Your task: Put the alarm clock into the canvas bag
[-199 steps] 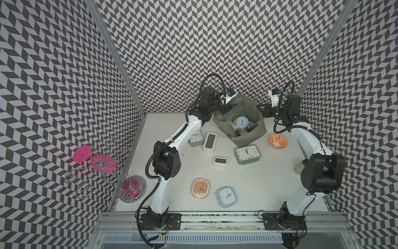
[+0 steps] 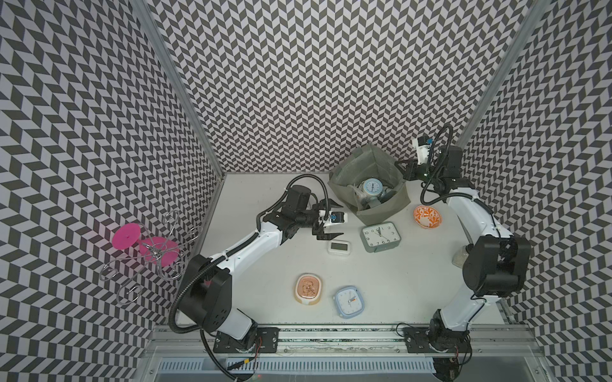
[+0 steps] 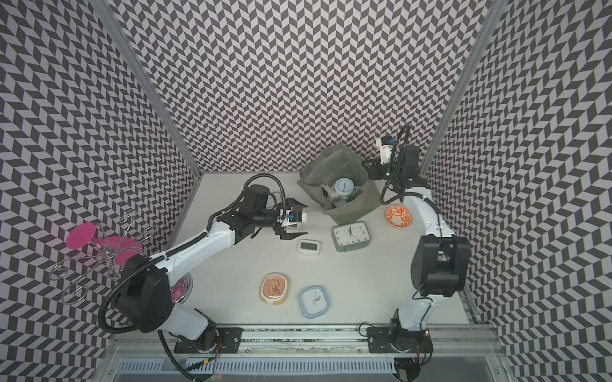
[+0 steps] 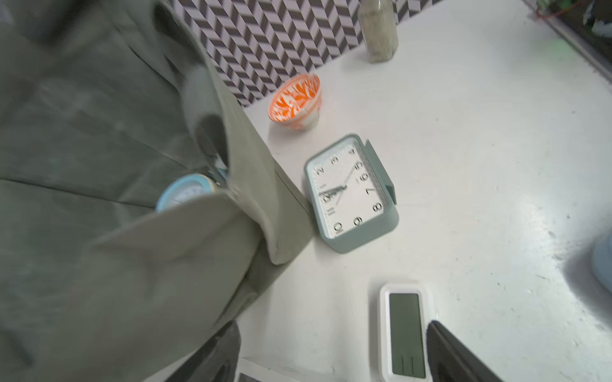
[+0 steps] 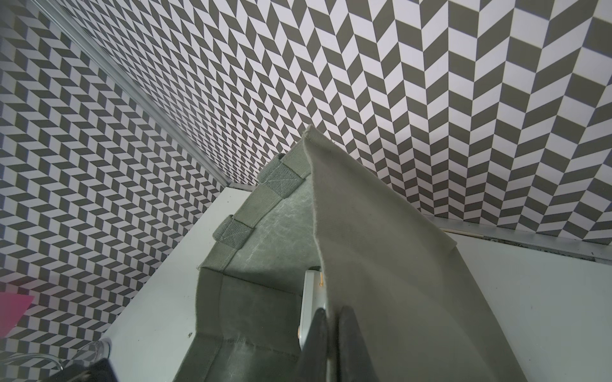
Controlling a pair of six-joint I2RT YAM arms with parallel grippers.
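The grey-green canvas bag (image 2: 390,205) stands open at the back of the table. A light blue round clock (image 2: 373,186) is inside it. My right gripper is shut on the bag's rim at its right side. In front of the bag sits a green alarm clock (image 2: 381,236), face up. A small white digital clock (image 4: 406,337) lies to its left, and a blue alarm clock (image 2: 348,301) rests near the front edge. My left gripper hovers left of the bag, fingers apart and nothing visible between them.
An orange bowl (image 2: 427,216) is right of the bag, with a glass jar (image 4: 378,30) farther right. A peach-coloured container (image 2: 308,288) stands toward the front. Pink discs on wire stands (image 2: 126,236) are at the far left. Front right table space is clear.
My left gripper has left the bag's left rim and come forward and lower, its fingers now spread. The arm now covers items at the left. The right arm still holds its place.
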